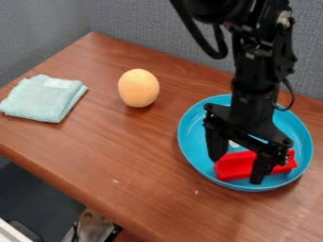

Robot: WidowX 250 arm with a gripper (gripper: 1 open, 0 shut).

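My black gripper (237, 155) is lowered over a blue plate (195, 128) on the right of the wooden table, its fingers open on either side of a red object (235, 169) lying in the plate. The red object is partly hidden by the fingers, so whether they touch it cannot be told. A small pale patch shows in the plate behind it.
A beige egg-shaped object (139, 87) stands left of the plate. A folded light-teal cloth (43, 99) lies at the far left. The table's front-left (123, 165) is clear up to its edge. A grey partition runs along the back.
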